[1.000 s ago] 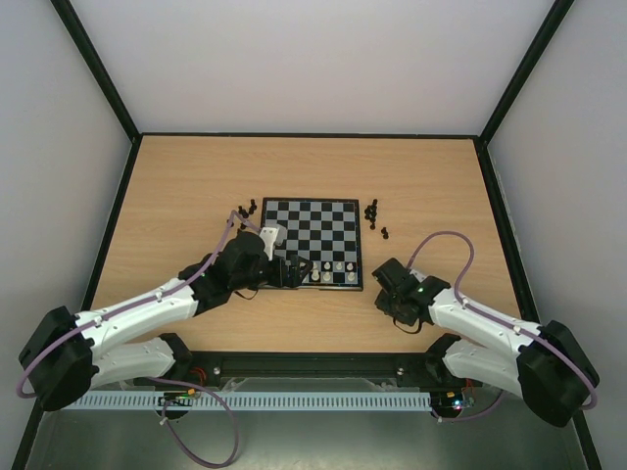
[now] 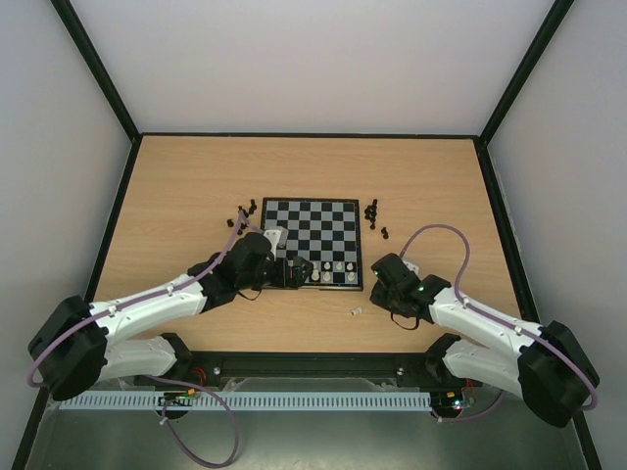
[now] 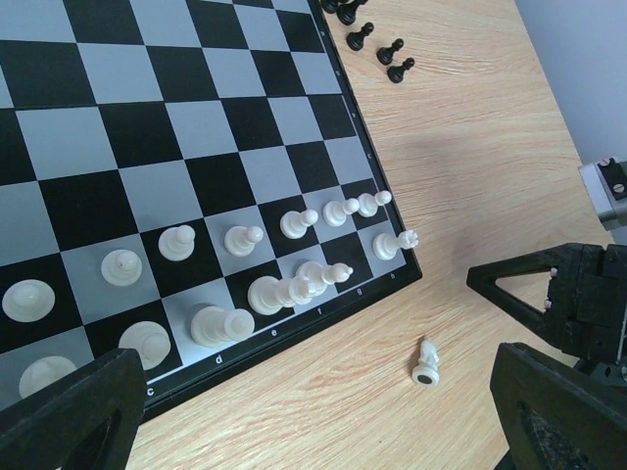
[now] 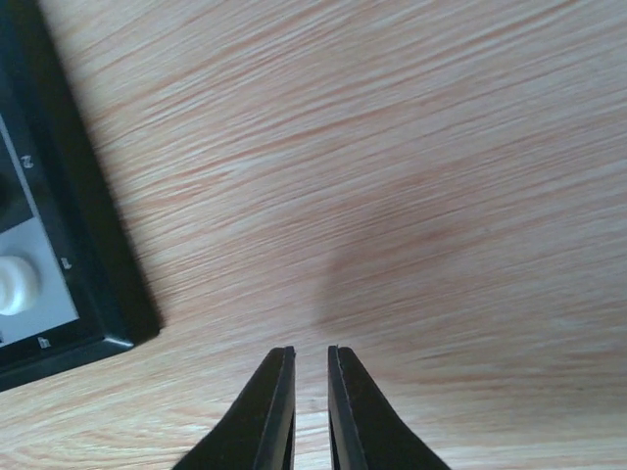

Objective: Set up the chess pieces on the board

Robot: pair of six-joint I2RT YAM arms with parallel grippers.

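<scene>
The chessboard (image 2: 312,230) has white pieces standing on its near rows, among them a pawn (image 3: 176,243) and a taller piece (image 3: 223,324). One white piece (image 3: 425,362) lies on the wood off the near edge. My left gripper (image 2: 294,273) is over the board's near-left part; its fingers spread open at the bottom of the left wrist view, holding nothing. My right gripper is beside the board's near-right corner, part open, with only wood between its tips.
Dark pieces (image 3: 361,35) are grouped on the wood right of the board, others (image 2: 245,213) to its left. The back of the table is clear.
The right arm has shifted slightly up and left, toward the board's corner. The left arm has crept slightly forward. The pieces look unchanged except for one white piece, now lying on the wood off the near edge.
</scene>
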